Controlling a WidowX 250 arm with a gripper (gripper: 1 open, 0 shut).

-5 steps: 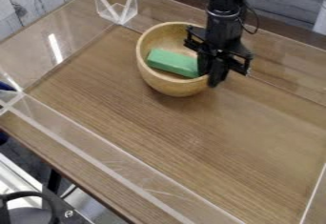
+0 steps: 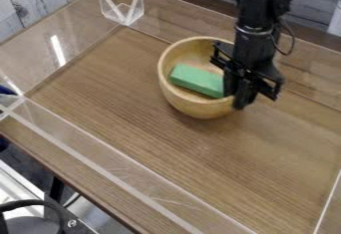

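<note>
A round tan bowl sits on the wooden table, upper middle of the camera view, with a green block inside it. My black gripper comes down from the top at the bowl's right side, its lower end at or over the rim. What lies between its fingers is too dark and small to tell.
A clear angular object stands at the upper left. Dark cables lie at the bottom left corner. The front and left of the table are mostly clear.
The bowl and green block have shifted a little right and down, and my gripper has moved right and slightly down with them.
</note>
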